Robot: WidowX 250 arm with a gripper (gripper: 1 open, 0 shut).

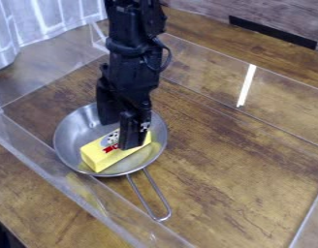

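A metal pan (74,138) with a wire handle sits on the wooden table in the camera view. Inside it lies a yellow box (100,156) with a red and white label, set diagonally. My black gripper (121,118) is open and hangs low over the box, its fingers at the box's upper side and partly hiding it. Whether they touch the box is hard to tell.
Bare wooden table (227,155) fills the right side. Clear plastic walls run along the left and back edges, with a white translucent object at the upper left.
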